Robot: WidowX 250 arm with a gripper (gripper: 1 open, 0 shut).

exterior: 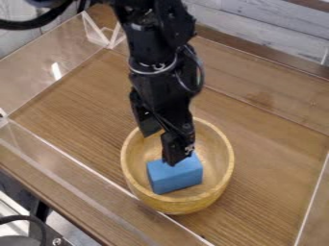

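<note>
A round yellow-tan bowl (214, 183) sits on the wooden table in the lower middle of the camera view, holding a blue block (174, 176) toward its front. My black gripper (164, 144) reaches down from the top into the back of the bowl, its lower tips just above and behind the block. It is open, and the block lies below it.
Bare wooden table (267, 125) spreads to the right and to the upper left. A clear plastic edge runs along the left side, with black cables at the lower left. Pale planks run along the back.
</note>
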